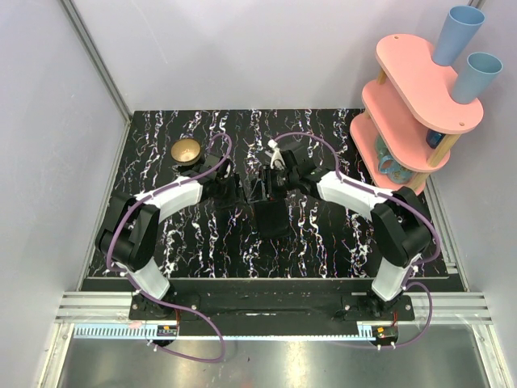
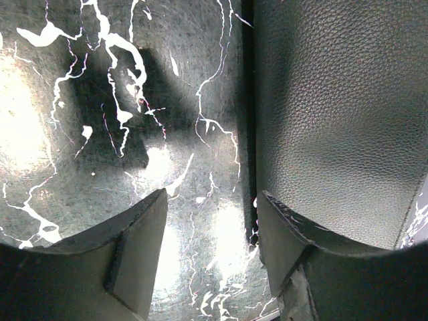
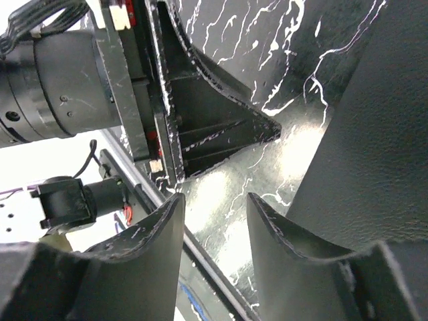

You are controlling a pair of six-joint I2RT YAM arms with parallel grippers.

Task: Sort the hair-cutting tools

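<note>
A black leather-textured case [image 1: 271, 220] lies on the dark marbled table near its middle. In the left wrist view the case [image 2: 341, 127] fills the right side. My left gripper has its fingers apart at the case's left edge, with bare table showing between the tips. Over the far end of the case stands my right gripper [image 1: 263, 184], hiding part of it from above. In the right wrist view, the tips of the right gripper are part open with only table visible between them, and the case [image 3: 381, 147] is at the right. No cutting tools can be made out.
A gold bowl [image 1: 185, 151] stands at the back left, just beyond my left arm. The pink tiered shelf [image 1: 428, 81] at the right carries blue cups [image 1: 477, 77]. The two grippers are close together; the table front is clear.
</note>
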